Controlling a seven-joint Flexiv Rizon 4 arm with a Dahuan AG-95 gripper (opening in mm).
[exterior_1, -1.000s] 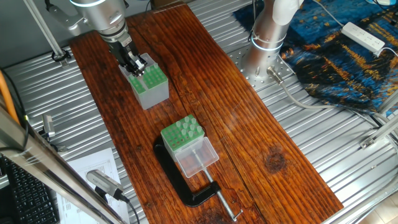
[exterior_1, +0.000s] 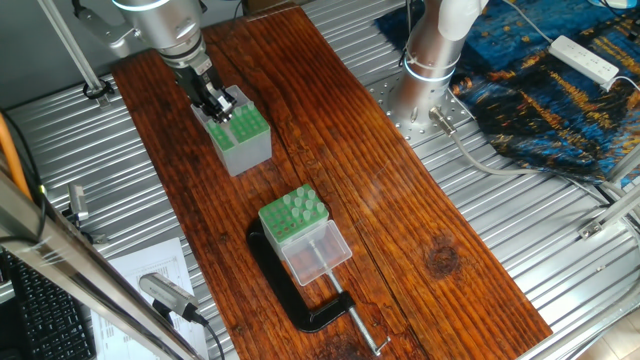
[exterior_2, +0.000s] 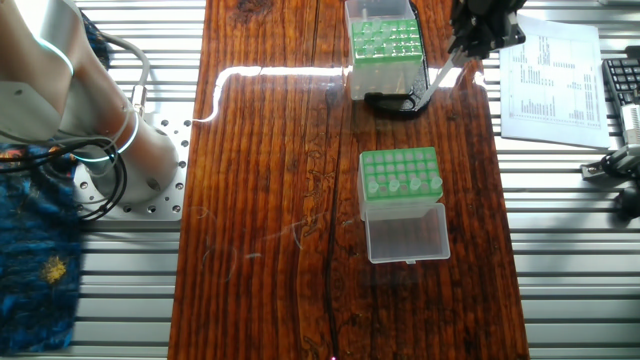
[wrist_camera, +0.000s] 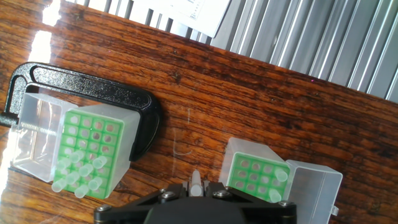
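My gripper is shut on a slim translucent tube (wrist_camera: 196, 180), which points away from the fingers in the wrist view. In exterior view 2 this tube slants down from the dark gripper (exterior_2: 462, 45), over the table's right side. One green-topped rack (wrist_camera: 255, 174) stands to the right of the fingers in the wrist view, its clear lid open and a few tubes at one edge. To the left is a second green rack (wrist_camera: 87, 146) with several tubes standing in it. Exterior view 1 shows the gripper (exterior_1: 226, 112) overlapping the far rack (exterior_1: 245, 150); their height gap cannot be judged there.
A black clamp (wrist_camera: 93, 78) wraps around the left rack, and its screw handle (exterior_1: 368, 330) sticks out over the wood. The base of my own arm (exterior_1: 415, 95) stands at the table's far side. Bare wood (exterior_2: 270, 200) lies open beside the racks.
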